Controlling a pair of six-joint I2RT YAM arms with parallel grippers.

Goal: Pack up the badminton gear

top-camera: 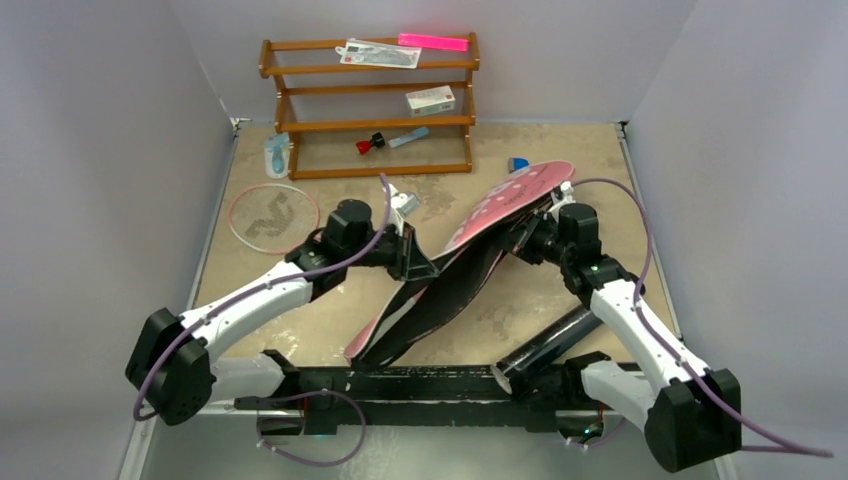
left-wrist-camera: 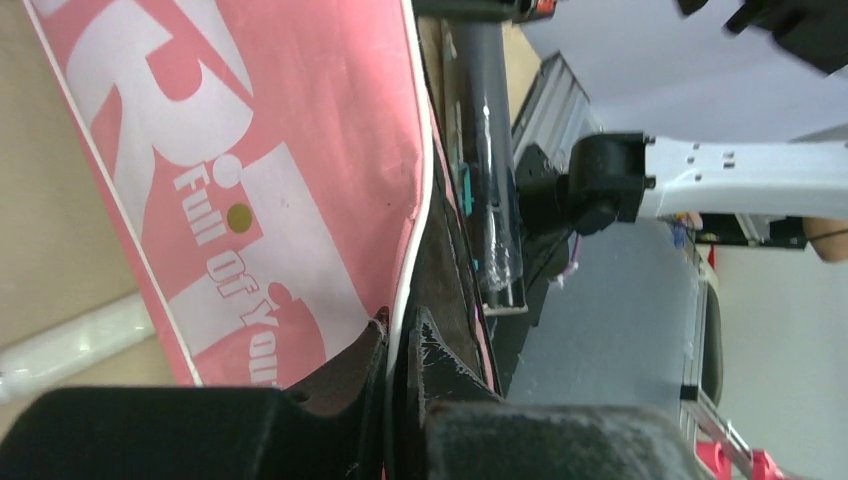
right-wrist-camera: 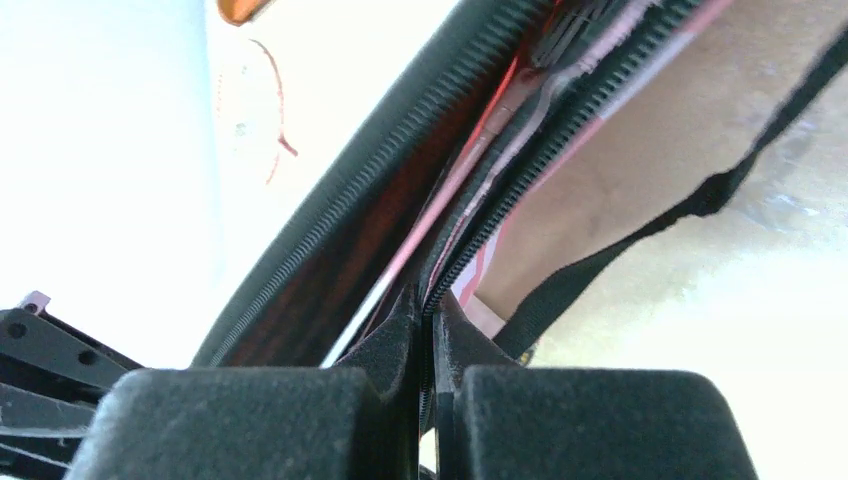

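The pink-and-white racket bag (top-camera: 515, 195) with black lining lies diagonally across the middle of the table, its zip opening narrow and raised. My left gripper (top-camera: 434, 270) is shut on the bag's pale piped edge, which runs between its fingers in the left wrist view. Toward the bag's far right end, my right gripper is shut on the black zip edge (right-wrist-camera: 500, 190). Flat at the table's left lies a racket (top-camera: 236, 232) with a pale red frame. A dark cylindrical tube (top-camera: 545, 348) rests at the front right. Most of the bag's inside is hidden.
A wooden rack (top-camera: 380, 172) stands at the back, with a white box (top-camera: 430, 100) on a shelf. A small blue item (top-camera: 518, 164) sits behind the bag. A black strap (right-wrist-camera: 620, 245) hangs beside the bag. Bare table shows between racket and bag.
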